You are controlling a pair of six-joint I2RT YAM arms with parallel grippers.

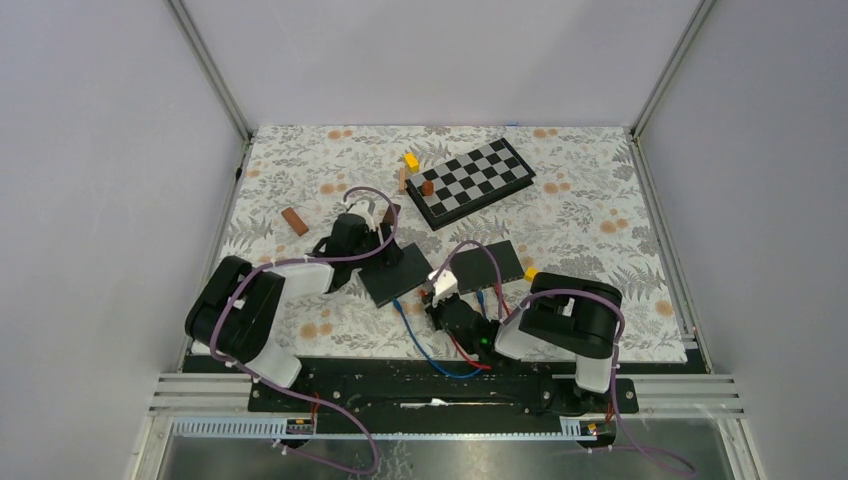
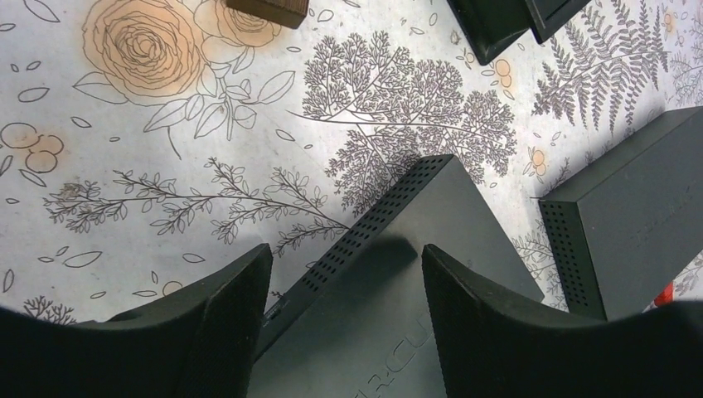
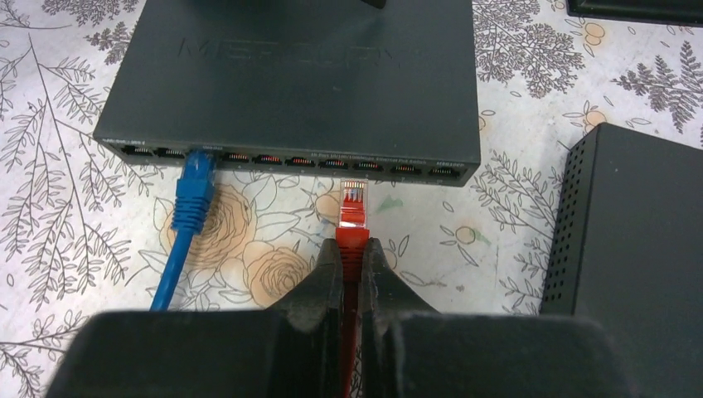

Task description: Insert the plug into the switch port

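Note:
My right gripper is shut on a red plug (image 3: 352,215), its clear tip pointing at the front row of ports of the switch (image 3: 307,91), just short of it, slightly below the middle-right ports. A blue cable (image 3: 170,274) is plugged into that switch toward its left. My left gripper is part open above the left switch (image 2: 464,224), whose vented edge runs beneath its fingers; nothing shows held between them. A second switch (image 2: 638,207) lies to the right in the left wrist view.
A chessboard (image 1: 470,180) lies at the back, with yellow blocks (image 1: 411,161) and wooden blocks (image 1: 294,222) around it. The second switch (image 1: 485,265) sits right of centre, with cables at its front. The outer table areas are clear.

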